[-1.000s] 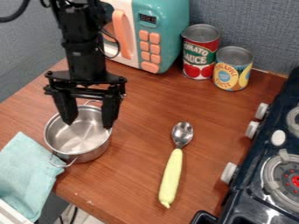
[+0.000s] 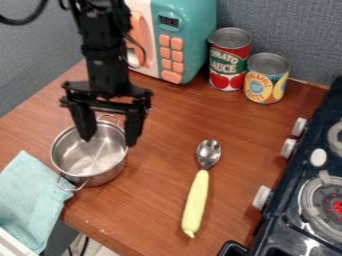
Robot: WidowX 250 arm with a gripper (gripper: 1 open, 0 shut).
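Note:
My black gripper (image 2: pixel 107 124) hangs over a small steel pot (image 2: pixel 88 164) on the left of the wooden table, its fingers apart with one dipping toward the pot's back rim. Nothing is between them. A spoon with a pale yellow handle (image 2: pixel 197 200) lies in the middle of the table, bowl toward the back.
A teal toy microwave (image 2: pixel 185 40) stands at the back, beside two cans (image 2: pixel 227 62) (image 2: pixel 266 80). A black stove (image 2: pixel 301 205) fills the right side. A light blue cloth (image 2: pixel 30 195) lies at the front left. Bare table surrounds the spoon.
Over the last second my gripper has shifted slightly rightward over the pot. The other objects have not visibly moved.

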